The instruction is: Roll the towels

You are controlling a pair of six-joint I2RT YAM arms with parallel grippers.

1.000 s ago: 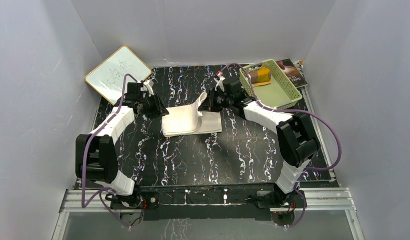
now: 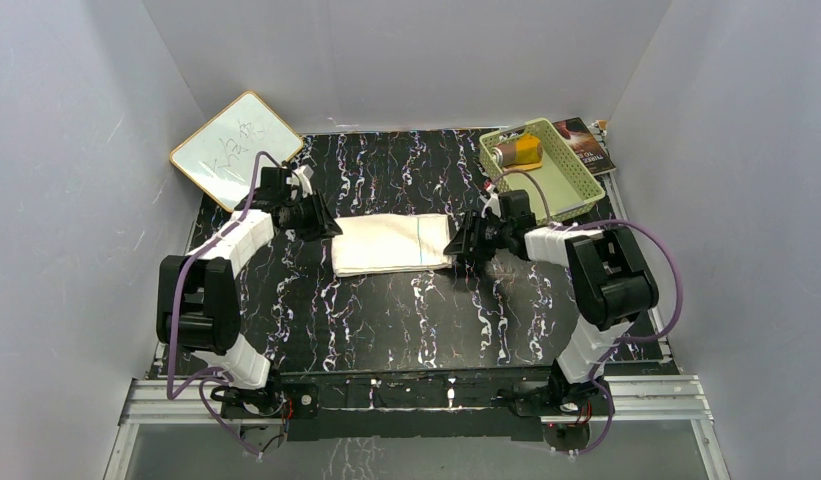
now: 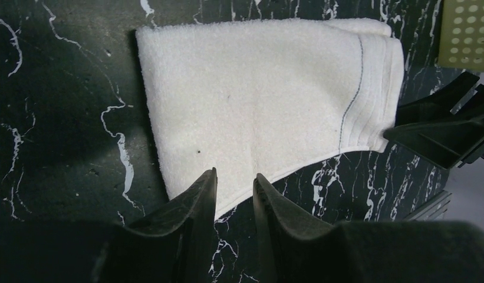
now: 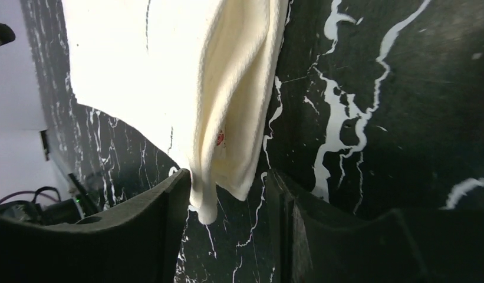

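Observation:
The cream towel (image 2: 391, 243) lies folded into a flat rectangle, its long side running left to right, with a thin stripe near its right end. At the left end my left gripper (image 2: 333, 232) stands over the edge; in the left wrist view its fingertips (image 3: 211, 183) are apart with no cloth gripped. My right gripper (image 2: 458, 247) is at the right end, open. In the right wrist view the towel's loose layers (image 4: 207, 194) hang between its spread fingers, closer to the left one, and a small red mark shows between the layers.
A green basket (image 2: 576, 172) holding a yellow packet (image 2: 527, 150) stands at the back right, beside a book (image 2: 584, 146). The whiteboard (image 2: 234, 150) leans at the back left. Bare dark tabletop (image 2: 401, 325) lies in front of the towel.
The raised right flap of the towel has come down to the right and lies nearly flat. My right gripper moved right and forward with it, and has opened. The left one shifted slightly right.

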